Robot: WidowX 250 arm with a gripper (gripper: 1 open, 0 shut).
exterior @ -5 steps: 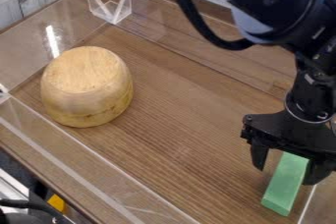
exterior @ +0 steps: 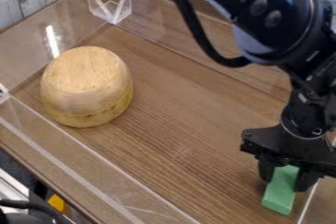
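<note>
At the lower right of the camera view, a green block (exterior: 278, 198) lies on the wooden table. My black gripper (exterior: 284, 172) is lowered over the upper end of the block, its fingers on either side of that end. Whether the fingers touch it is hard to tell.
A round wooden bowl-like object (exterior: 85, 81) sits on the left of the table (exterior: 171, 140). A clear angular piece (exterior: 110, 7) is at the back near the wall. The middle of the table is clear.
My gripper has come down onto the green block, and its fingers have drawn closer together around the upper end.
</note>
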